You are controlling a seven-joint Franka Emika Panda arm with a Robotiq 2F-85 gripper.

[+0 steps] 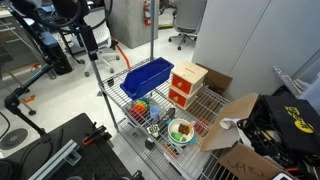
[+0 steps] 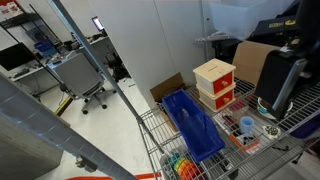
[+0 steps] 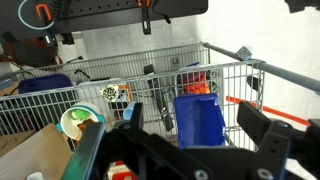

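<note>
My gripper stands open above the wire rack, its dark fingers [image 3: 255, 132] wide apart with nothing between them. Below it in the wrist view lie a blue bin [image 3: 200, 122], a white bowl [image 3: 77, 122] with colourful things inside, and a small patterned item [image 3: 115, 93]. Exterior view 1 has the blue bin [image 1: 147, 77] at the rack's far left, with wooden boxes [image 1: 183, 85] stacked to its right. The bowl [image 1: 181, 131] is nearer the front, and a multicoloured object [image 1: 140, 107] sits close to the bin.
An open cardboard box [image 1: 232, 128] and a black case [image 1: 290, 122] crowd the rack's right side. A metal post [image 2: 85, 60] rises in exterior view 2. Bare wire mesh [image 3: 135, 65] shows between the objects.
</note>
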